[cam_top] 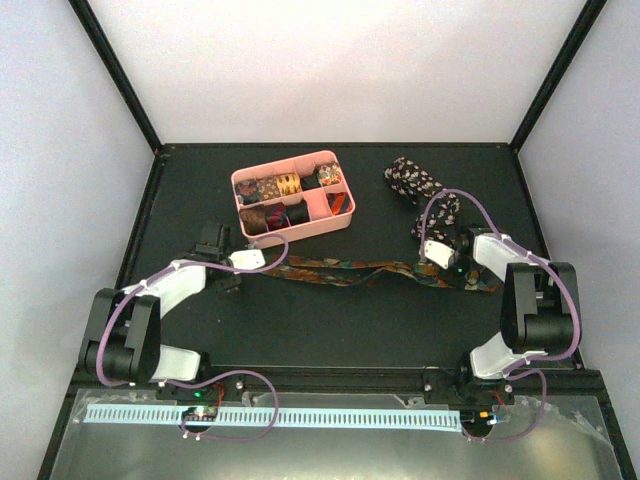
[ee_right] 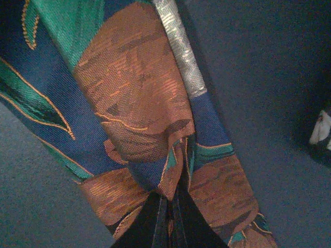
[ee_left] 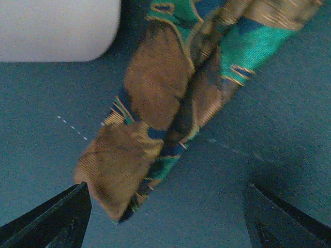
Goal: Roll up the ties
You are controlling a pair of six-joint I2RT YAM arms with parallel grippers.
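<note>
A long tie (cam_top: pixel 345 272), brown, green and dark blue, stretches loosely across the middle of the table in the top view. In the left wrist view its tapered end (ee_left: pixel 121 165) lies flat on the dark surface. My left gripper is open above that end, with the tie not gripped and both fingers (ee_left: pixel 57 219) apart. At the right, my right gripper (cam_top: pixel 462 266) partly hides the tie's wider part. In the right wrist view the fingers (ee_right: pixel 155 219) are shut with a gathered fold of the tie (ee_right: pixel 139 93) pinched at their tips.
A pink divided box (cam_top: pixel 300 231) holding several rolled ties stands behind the left half of the tie, close to my left gripper. A black floral tie (cam_top: pixel 412 180) lies crumpled at the back right. Table room in front of the tie is clear.
</note>
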